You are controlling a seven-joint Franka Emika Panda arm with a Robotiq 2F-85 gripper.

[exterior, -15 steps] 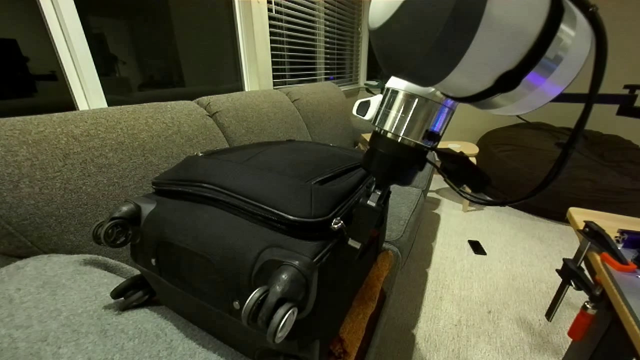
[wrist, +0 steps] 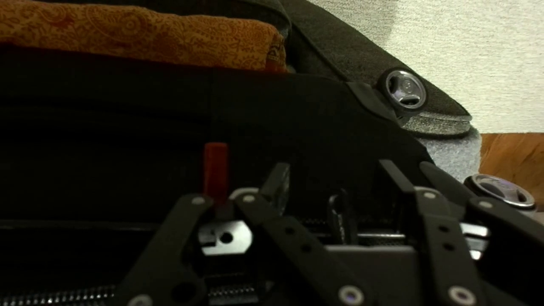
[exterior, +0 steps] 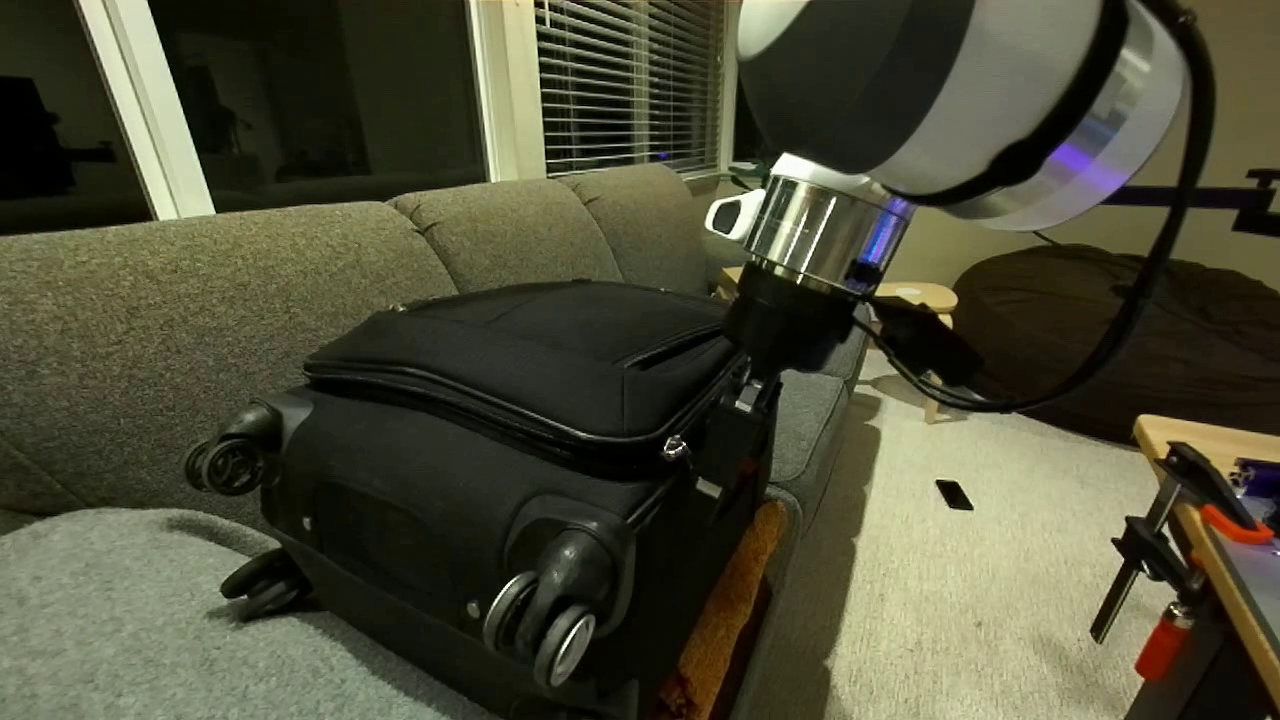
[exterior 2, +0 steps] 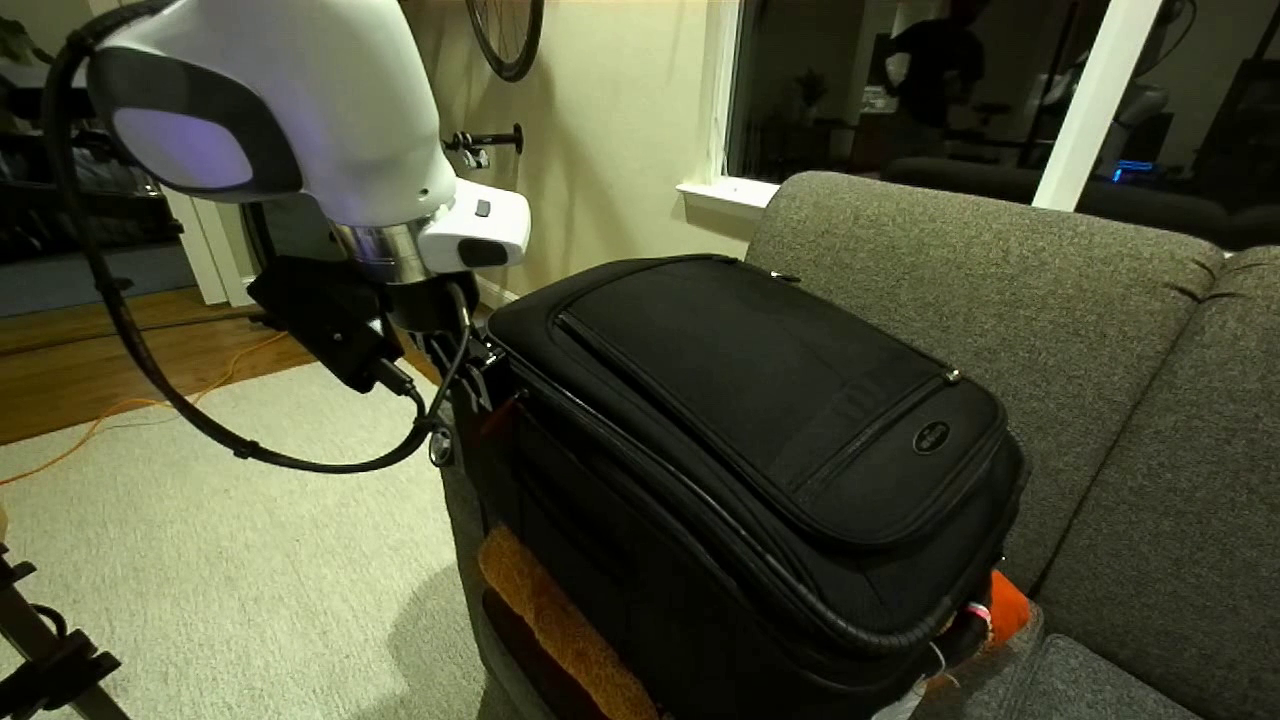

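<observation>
A black soft-sided suitcase (exterior: 516,360) lies on the couch, wheels toward the near end in exterior view 1. At its upper side edge, my gripper points down close to the zipper seam. In the wrist view its two fingers stand apart, so it is open. A dark looped zipper pull (wrist: 340,216) rises between the fingers, with gaps showing on both sides. To the left in that view is a red tab (wrist: 216,171) near a metal part of my gripper. In exterior view 2 the arm and cable partly hide my gripper (exterior 2: 477,386).
An orange patterned cloth (wrist: 137,33) is tucked beneath the suitcase along the couch edge. A wooden table (exterior: 1212,516) with clamps stands at the right, and a phone (exterior: 954,494) lies on the carpet. The arm's black cable (exterior 2: 240,446) hangs in a loose loop.
</observation>
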